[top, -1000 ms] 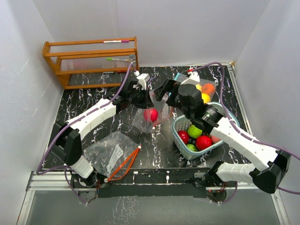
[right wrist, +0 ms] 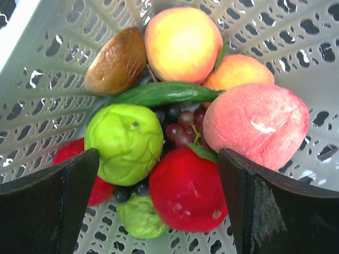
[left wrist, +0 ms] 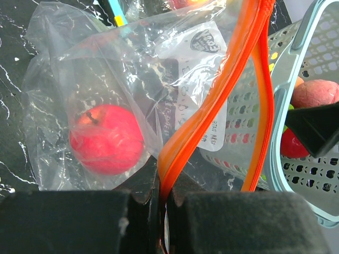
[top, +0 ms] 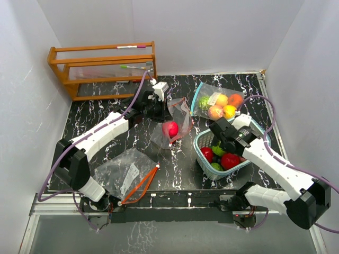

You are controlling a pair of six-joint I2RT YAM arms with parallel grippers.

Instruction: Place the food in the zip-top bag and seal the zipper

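My left gripper is shut on the orange zip edge of an open plastic bag, holding it up; a red fruit lies inside, also visible in the top view. My right gripper hangs open inside the basket, its fingers either side of a green round vegetable, a red round fruit and a pink fruit. A cucumber, peaches, grapes and a potato-like item lie there too.
A sealed bag of mixed produce lies at the back right. An empty orange-zip bag lies at the front left. A wooden rack stands at the back left.
My right arm has moved right and down from above the held bag into the basket. The left arm and its bag are essentially unchanged.
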